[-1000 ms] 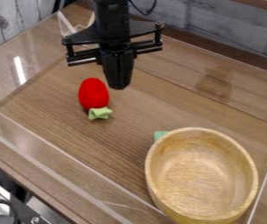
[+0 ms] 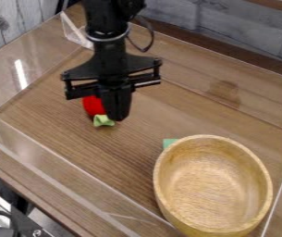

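My black gripper [image 2: 114, 91] hangs over the middle-left of the wooden table, shut, with nothing visible between its fingers. Just below and behind it a red object [image 2: 91, 106] is partly hidden by the gripper, and a light green piece [image 2: 104, 121] lies directly in front of the red object.
A tan round bowl [image 2: 214, 194] fills the lower right, with a small green piece [image 2: 169, 143] at its back-left edge. A clear plastic item [image 2: 75, 28] lies at the back left. The table's back right is clear.
My gripper has moved down and slightly toward the front, now covering part of the red object. The red object, green pieces and bowl look unmoved.
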